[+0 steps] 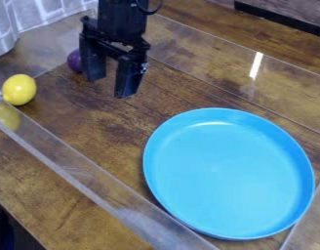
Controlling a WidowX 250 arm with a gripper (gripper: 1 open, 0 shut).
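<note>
My black gripper [112, 63] hangs from the top of the camera view over the wooden table, its two fingers apart and open, with no object seen between them. A purple object [74, 61] lies just behind its left finger, partly hidden. A yellow egg-shaped object [19, 89] sits at the left edge, to the lower left of the gripper.
A large blue plate [228, 173] fills the lower right of the table [234, 68]. Clear plastic edging runs along the lower left, and a whitish object stands in the top-left corner. The middle and upper right are bare wood.
</note>
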